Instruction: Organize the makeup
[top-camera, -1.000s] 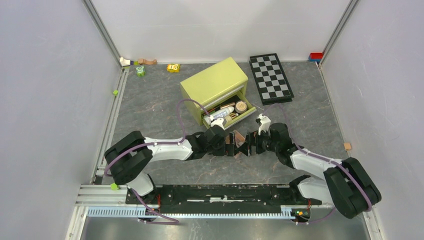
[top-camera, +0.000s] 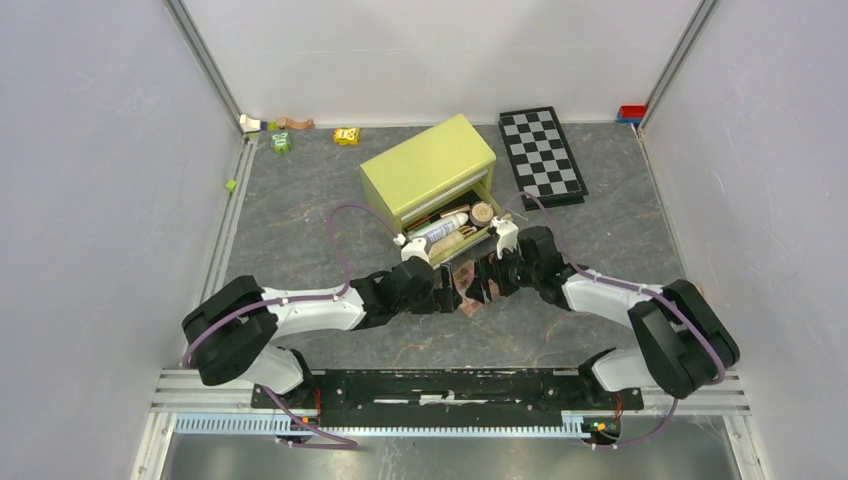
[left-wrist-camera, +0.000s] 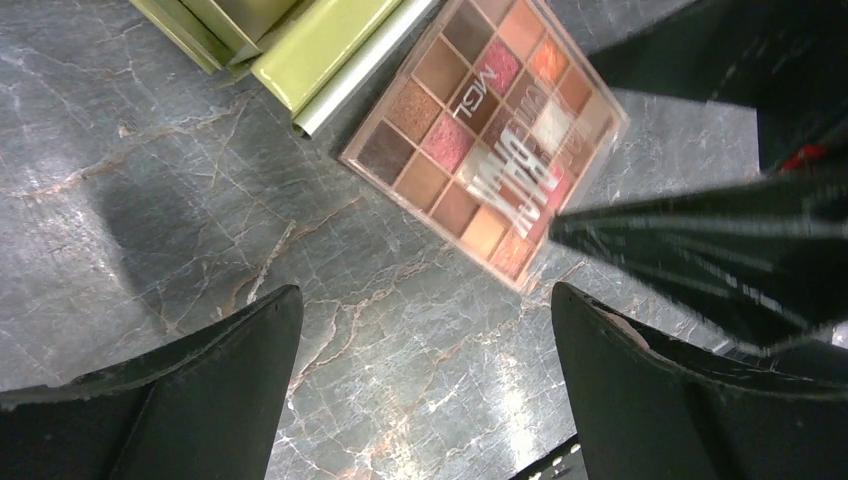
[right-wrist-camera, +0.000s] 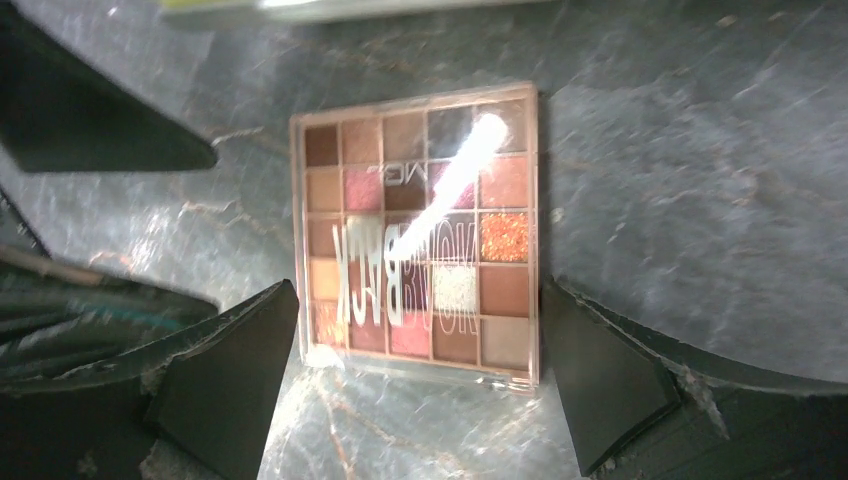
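Observation:
A square eyeshadow palette (left-wrist-camera: 480, 140) with a clear lid lies on the grey floor (top-camera: 350, 340), just in front of the open drawer of the green cabinet (top-camera: 427, 160). The drawer holds a white tube (top-camera: 440, 227), a round jar (top-camera: 481, 213) and other items. My left gripper is open, low beside the palette, which lies beyond its fingers. My right gripper is open, its fingertips at either side of the palette's lower part (right-wrist-camera: 420, 300). The two grippers are close together.
A checkerboard (top-camera: 540, 155) lies at the back right, small toys (top-camera: 346, 136) at the back left. The floor left of the cabinet and along the front is clear.
Both arms have shifted leftward; the right gripper has moved over the palette. The cabinet and drawer look unmoved.

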